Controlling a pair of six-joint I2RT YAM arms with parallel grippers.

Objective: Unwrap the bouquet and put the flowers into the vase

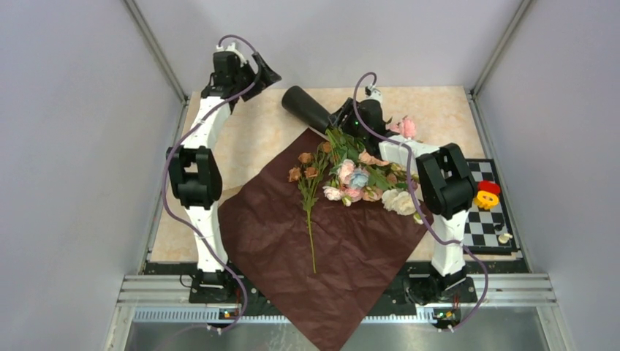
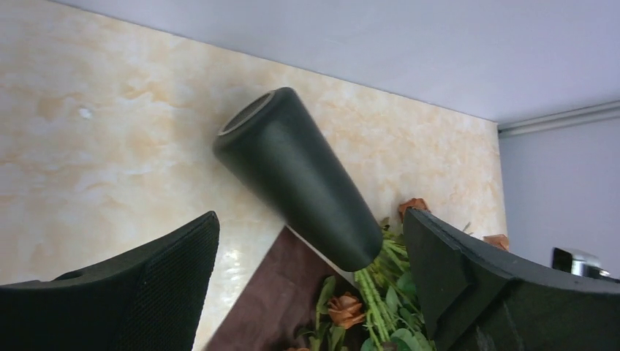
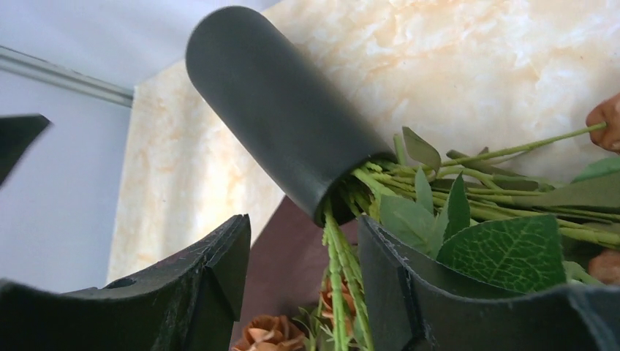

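A black vase point(image 1: 305, 107) lies on its side at the back of the table, its mouth toward the flowers. In the right wrist view several green stems point(image 3: 380, 179) run into the mouth of the vase point(image 3: 278, 110). The pink, blue and white flowers point(image 1: 358, 179) spread out beyond it on the brown cloth. A separate sprig of orange-brown flowers point(image 1: 311, 173) lies on the cloth, left of the bunch. My left gripper point(image 1: 265, 73) stands open, left of the vase and apart from it. Close to the vase's mouth, above the stems, is my open right gripper.
A checkered board point(image 1: 482, 227) with a red and yellow toy point(image 1: 488, 196) lies at the right edge. The front part of the brown cloth point(image 1: 292, 292) is clear, and so is the table point(image 1: 245, 139) at left. A wall closes off the back.
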